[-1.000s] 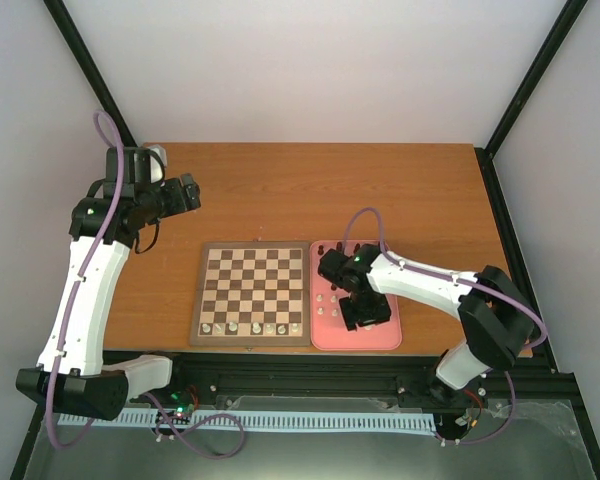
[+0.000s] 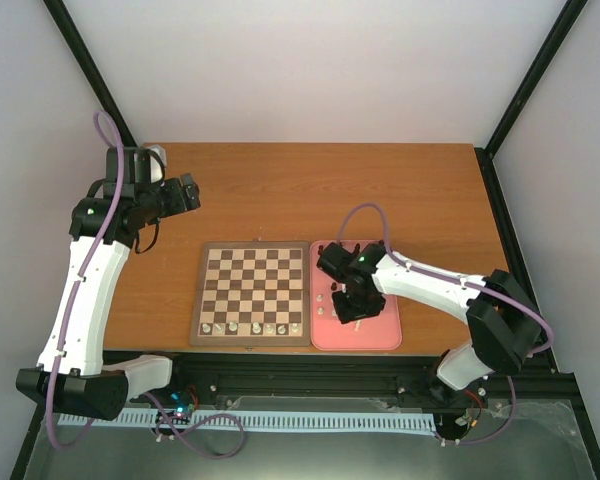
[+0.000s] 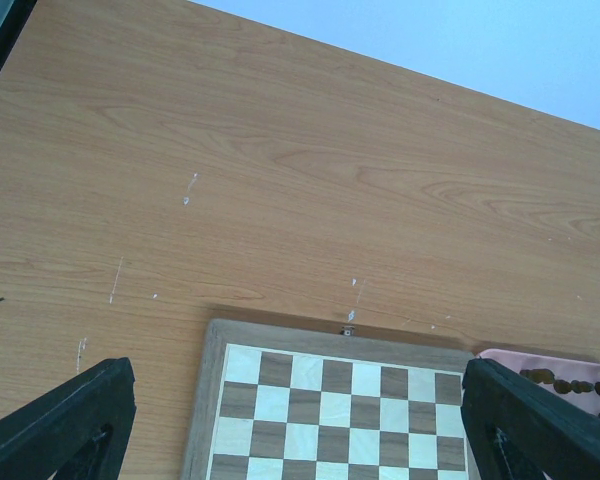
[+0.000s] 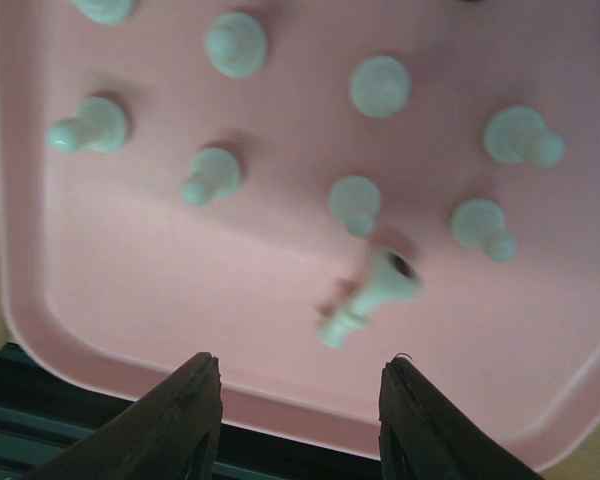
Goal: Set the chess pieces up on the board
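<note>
The chessboard (image 2: 252,290) lies in the middle front of the table, with several white pieces (image 2: 256,328) along its near row. To its right, the pink tray (image 2: 385,340) holds dark pieces (image 3: 570,385) at the back and white pawns (image 4: 354,203) standing nearer. One larger white piece (image 4: 368,297) lies on its side, slightly blurred, in the right wrist view. Over the tray is my right gripper, its fingers apart and nothing between them, short of that lying piece. My left gripper stands open and empty, left of the board.
The tray's raised near rim (image 4: 280,407) runs just beyond the right fingertips in the right wrist view. Behind the board and tray, the wooden table (image 2: 320,190) is clear. The right arm hides part of the tray from above.
The right gripper has shifted a little left over the tray. The left arm and board are unchanged.
</note>
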